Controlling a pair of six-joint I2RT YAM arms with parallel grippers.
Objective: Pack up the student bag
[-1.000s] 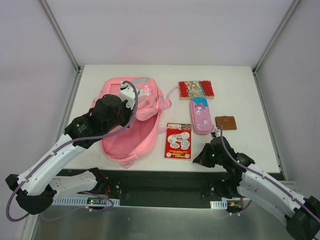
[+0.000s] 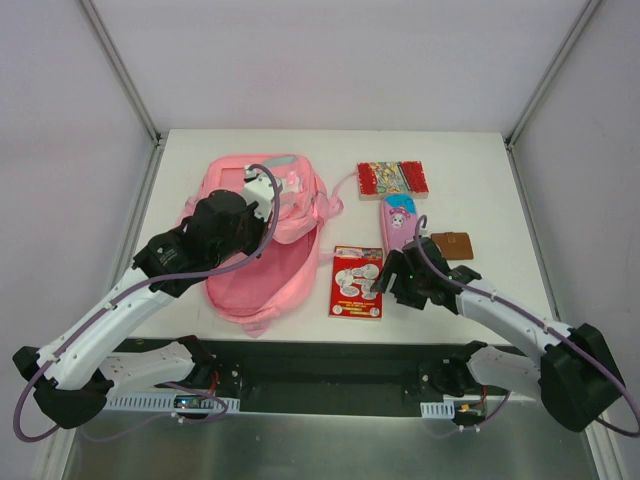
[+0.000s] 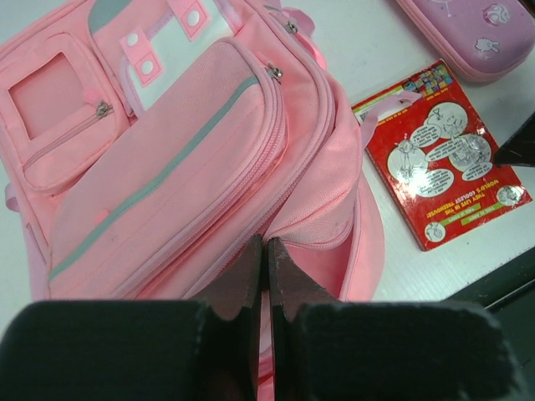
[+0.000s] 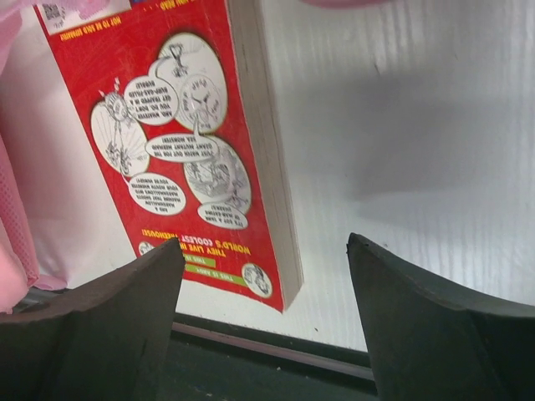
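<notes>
A pink backpack [image 2: 270, 280] lies open on the left of the table. My left gripper is shut at the fold along the bag's upper flap, pink fabric at its tips; whether it pinches any cannot be told. The red book [image 2: 355, 290] lies flat right of the bag, its page edge seen in the right wrist view [image 4: 267, 167]. My right gripper is open, above the book's right edge. A pink pencil case [image 2: 398, 220] lies behind it.
Another red book [image 2: 392, 175] lies at the back, and a brown wallet [image 2: 452, 246] at the right. The table [image 2: 500, 170] is clear at the back right. Its front edge runs just below the red book.
My right arm has moved forward and leftward to the red book's right edge, and its gripper has opened. The left arm and bag look unchanged.
</notes>
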